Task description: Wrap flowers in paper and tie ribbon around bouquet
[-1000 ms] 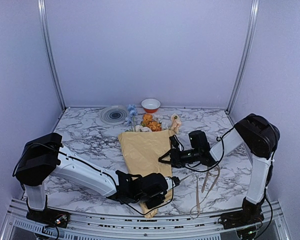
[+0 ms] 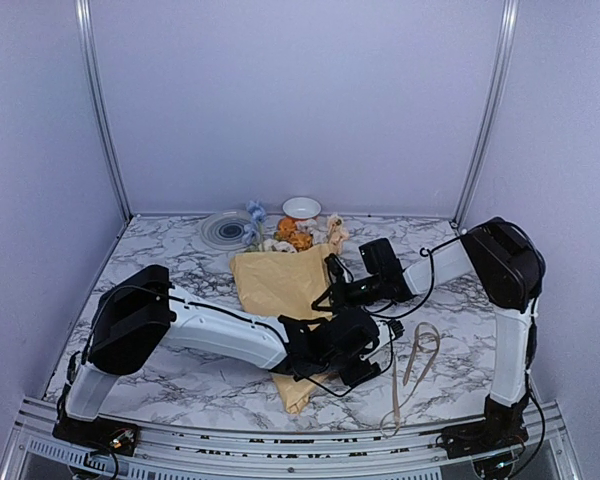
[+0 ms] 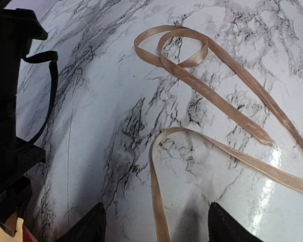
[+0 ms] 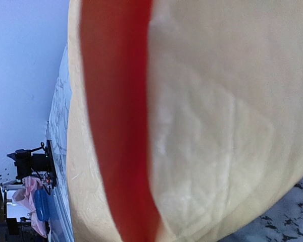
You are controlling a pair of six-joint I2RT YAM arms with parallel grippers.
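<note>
The bouquet's tan paper wrap (image 2: pixel 280 282) lies mid-table, orange flowers (image 2: pixel 294 234) showing at its far end. Beside its right edge is my right gripper (image 2: pixel 322 300), shut; whether paper is pinched in it is hidden. Paper with a red strip (image 4: pixel 118 121) fills much of the right wrist view, covering the fingers. Across the lower wrap reaches the left arm, its gripper (image 2: pixel 382 352) open over the table to the right. In the left wrist view, a beige ribbon (image 3: pixel 158 201) runs down between the separated fingers, not visibly clamped.
The ribbon's looped part (image 2: pixel 423 343) lies loose on the marble table at right. Behind stand a white and red bowl (image 2: pixel 301 207) and a clear round dish (image 2: pixel 228 231). Both arms are close together over the wrap; the left and right table sides have free room.
My left gripper has swung right and away from the front edge, past the wrap toward the ribbon. My right gripper has shifted left and farther back; the bouquet has moved the same way.
</note>
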